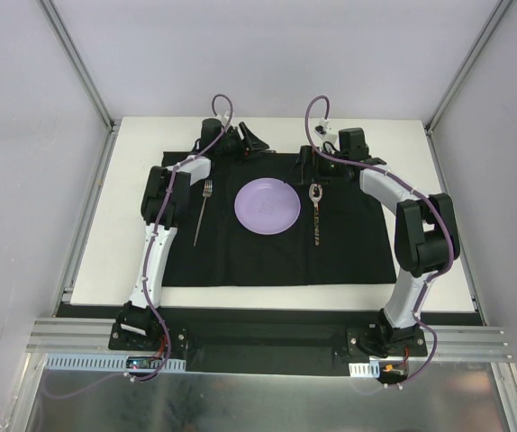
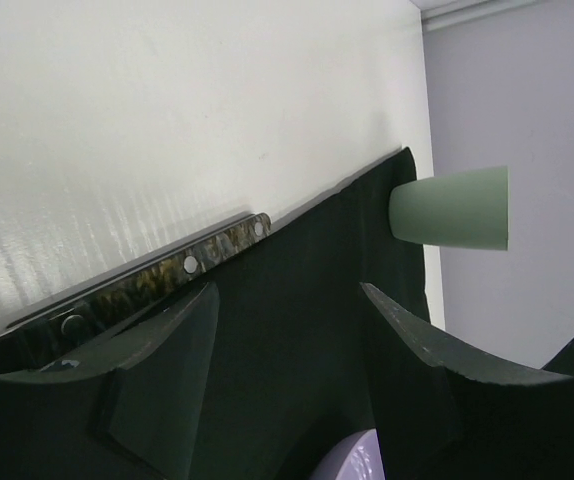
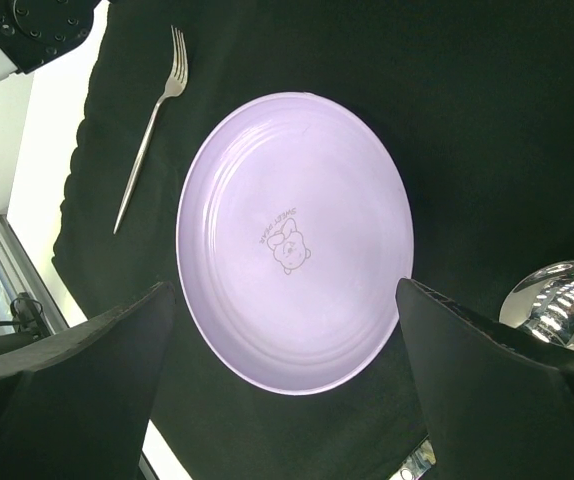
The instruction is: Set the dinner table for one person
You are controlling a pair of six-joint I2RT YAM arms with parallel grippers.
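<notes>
On the black cloth (image 1: 227, 261) lies a purple plate (image 1: 267, 206), with a fork (image 1: 202, 216) to its left and a spoon (image 1: 316, 211) to its right. A riveted dark handle (image 2: 157, 280), part of a utensil whose other end is hidden, runs along the cloth's far edge. Close to it, my left gripper (image 1: 257, 144) is open, nothing between its fingers. Beyond, in the left wrist view, is a pale green cup (image 2: 447, 208); I cannot find it in the top view. My right gripper is open and empty, facing the plate from above the cloth's far right part.
White table (image 1: 101, 243) shows around the cloth. Walls close in the left, right and far sides. The cloth's front part, below the plate, is free. The two grippers are near each other at the far side.
</notes>
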